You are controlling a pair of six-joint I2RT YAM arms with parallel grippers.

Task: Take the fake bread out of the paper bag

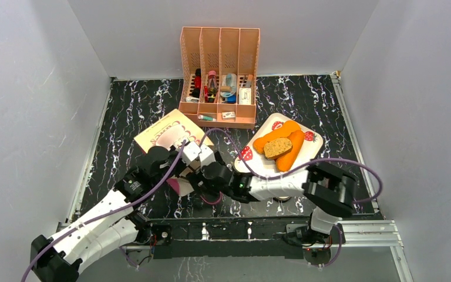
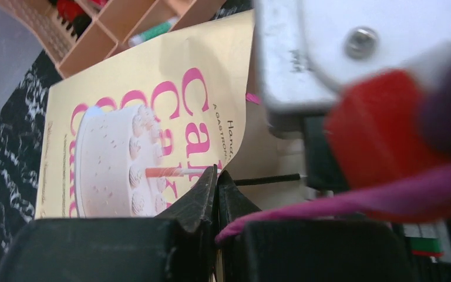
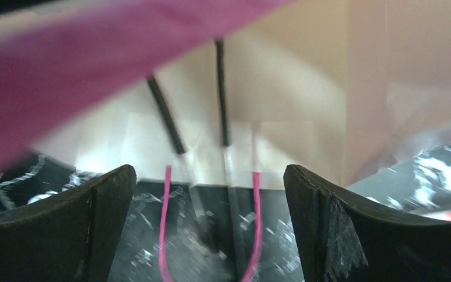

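Note:
The paper bag lies at centre-left, cream with pink print and a cake picture. My left gripper is shut at the bag's edge; only thin paper, if anything, is between its tips. My right gripper is open at the bag's underside or mouth, with blurred cream paper, pink material and cord handles in front of it. I cannot tell whether any bread is inside the bag. Bread-like orange pieces and a brown loaf lie on the plate at right.
A peach organiser with small items stands at the back. The strawberry-patterned tray occupies the right of the black marble table. The right arm reaches across the front; clear table shows at far left.

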